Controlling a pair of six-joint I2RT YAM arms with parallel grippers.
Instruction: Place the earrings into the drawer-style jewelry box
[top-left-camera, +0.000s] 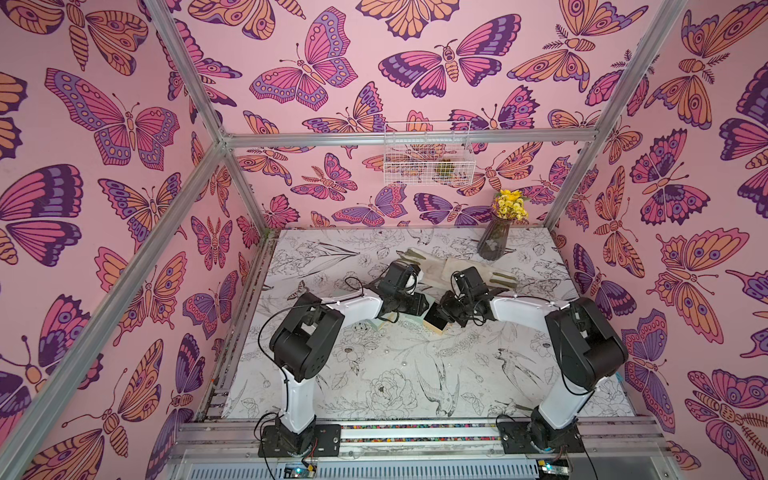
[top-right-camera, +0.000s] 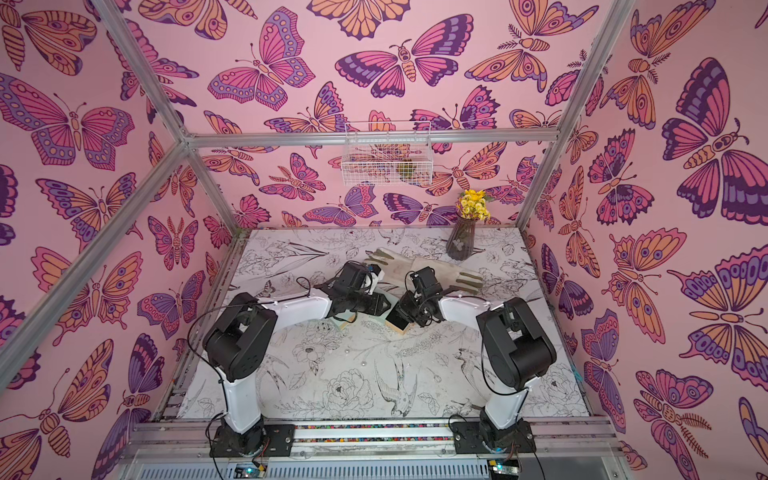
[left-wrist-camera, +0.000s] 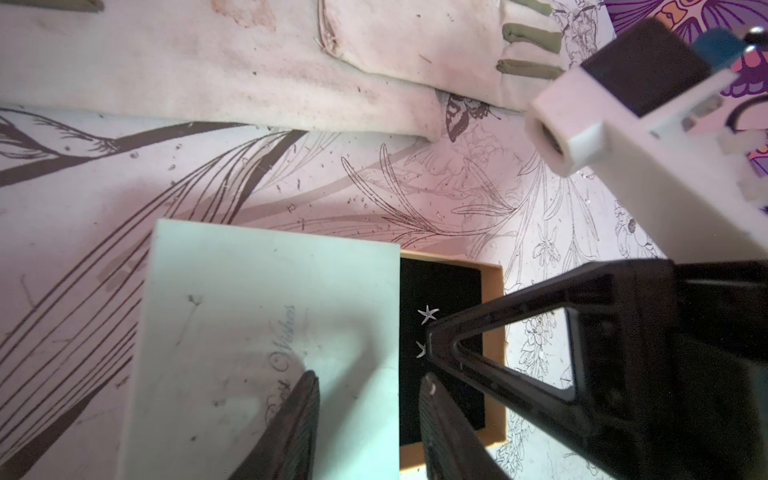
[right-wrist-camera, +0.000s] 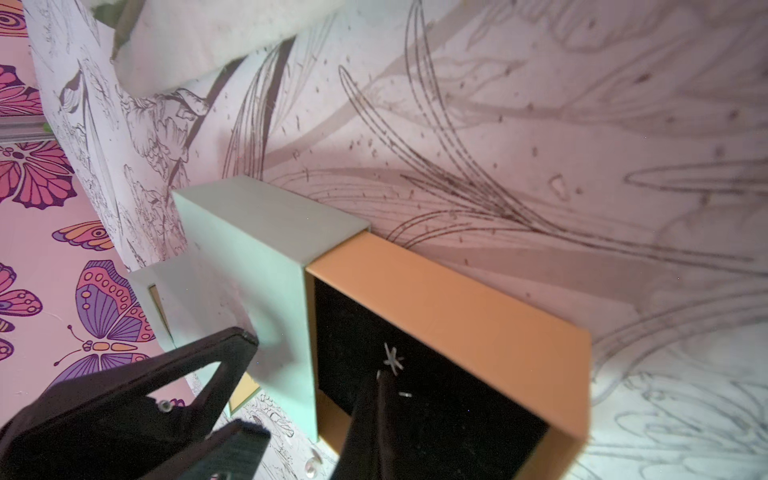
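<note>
The mint jewelry box sleeve (left-wrist-camera: 264, 320) lies on the table with its orange-edged drawer (right-wrist-camera: 456, 320) pulled partly out. On the drawer's black lining rest two small silver starfish earrings, one starfish earring (left-wrist-camera: 428, 314) plain to see and the other earring (left-wrist-camera: 421, 349) beside the right gripper's tip. My right gripper is shut, its tips inside the drawer close to the earrings; contact cannot be told. My left gripper is closed on the box at the sleeve's open edge, fingers a little apart. One is at the sleeve, one at the drawer.
Beige gloves (left-wrist-camera: 200, 64) lie behind the box. A vase of yellow flowers (top-left-camera: 496, 232) stands at the back right. Another mint piece (right-wrist-camera: 164, 292) with a yellow part sits to the left of the box. Several small bits dot the table; its front is largely clear.
</note>
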